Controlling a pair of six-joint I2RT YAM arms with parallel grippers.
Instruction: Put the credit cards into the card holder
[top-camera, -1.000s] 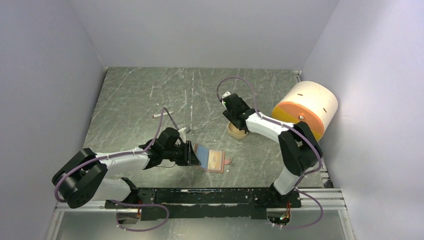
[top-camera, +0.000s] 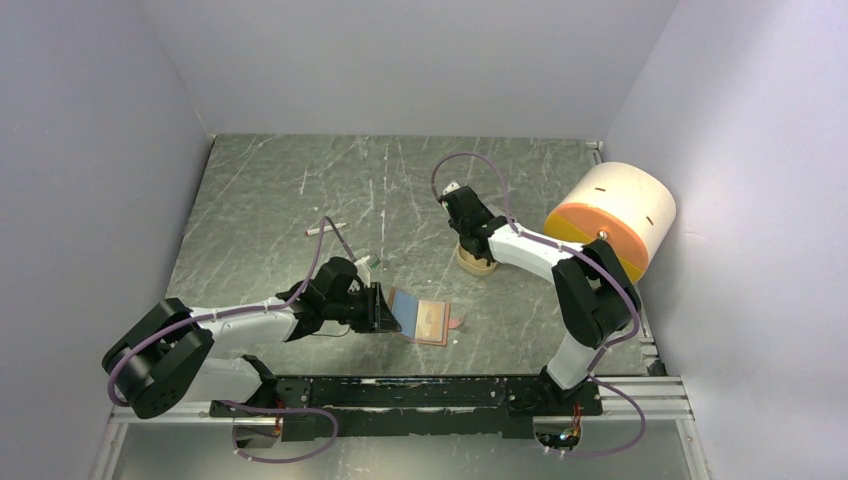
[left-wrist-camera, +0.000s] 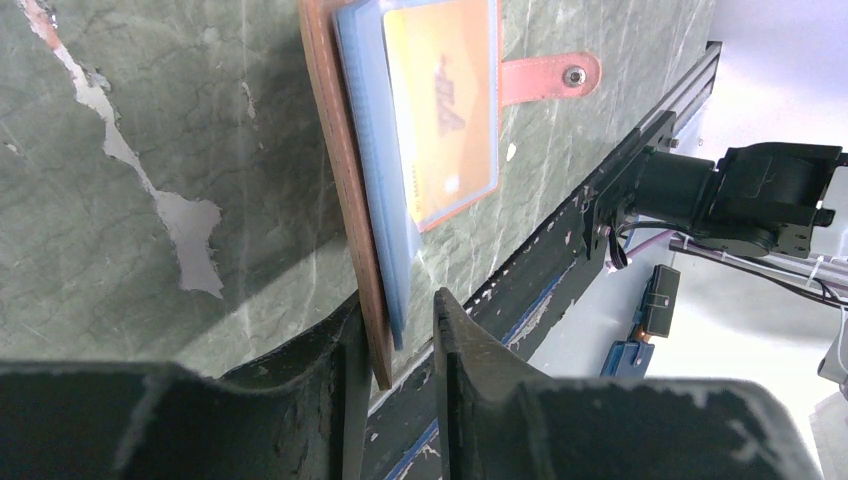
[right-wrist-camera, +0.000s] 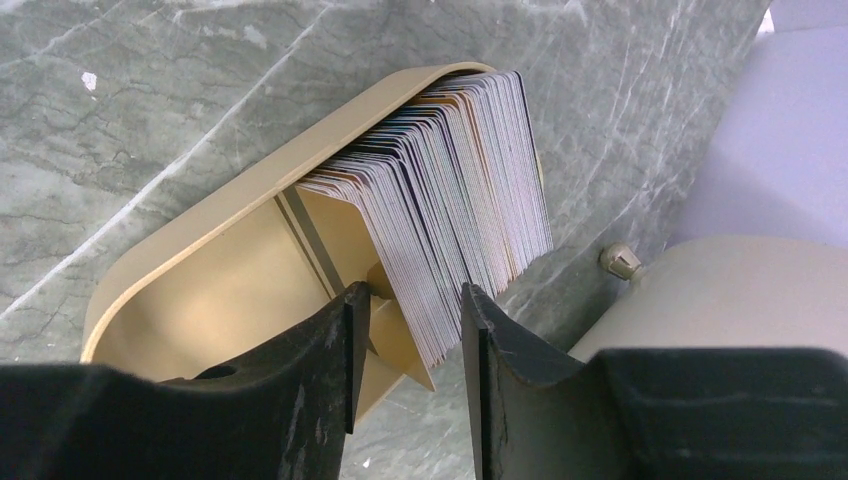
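The card holder (left-wrist-camera: 445, 105), pink-brown with blue inside and a snap strap, lies open on the lower middle of the table. My left gripper is at its near edge, the cover between its fingertips; whether it grips is unclear. A beige box (right-wrist-camera: 200, 260) holds a dense row of credit cards (right-wrist-camera: 440, 190), leaning to one side. My right gripper is over it, part open, its fingertips at the front of the stack; contact with a card is unclear. In the top view the right arm hides much of the box.
A large cream cylinder (top-camera: 620, 210) with an orange and yellow end stands at the right, close to the right arm. A small white stick (top-camera: 315, 230) lies left of centre. The back and left of the grey table are mostly clear.
Both grippers have shifted very slightly in the top view; the card holder and box show no clear movement.
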